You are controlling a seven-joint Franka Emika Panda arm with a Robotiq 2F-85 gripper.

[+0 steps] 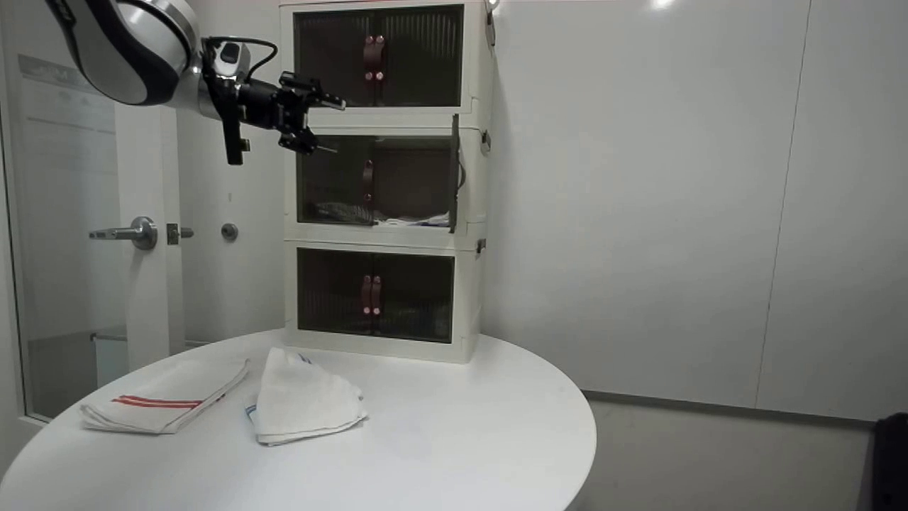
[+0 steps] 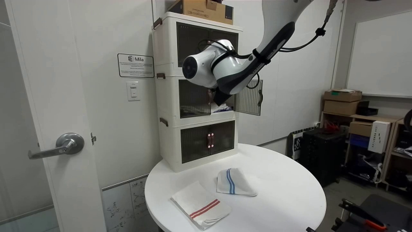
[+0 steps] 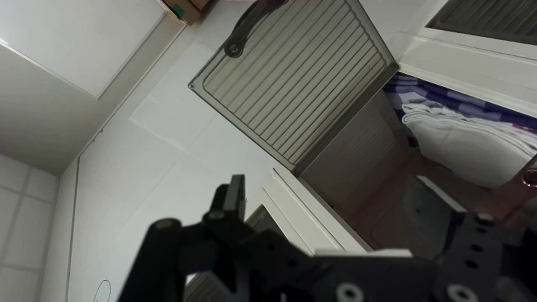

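Note:
My gripper (image 1: pixel 330 128) is open and empty, level with the upper part of the cabinet's middle compartment and in front of it. In the wrist view its two fingers stand wide apart. The middle compartment's right door (image 3: pixel 297 80) is swung outward, while its left door (image 2: pixel 194 98) is closed. Inside lie folded white cloths (image 3: pixel 453 136) and a blue checked cloth (image 3: pixel 397 88). On the round white table (image 1: pixel 477 426) rest two folded towels: a red-striped one (image 2: pixel 202 205) and a blue-striped one (image 2: pixel 239 183). Exterior view 2 has the gripper hidden behind the arm.
The top doors (image 1: pixel 379 55) and bottom doors (image 1: pixel 374 294) of the white cabinet are closed. A cardboard box (image 2: pixel 204 11) sits on its top. A door with a lever handle (image 1: pixel 128 233) stands at the left. The table's right side is clear.

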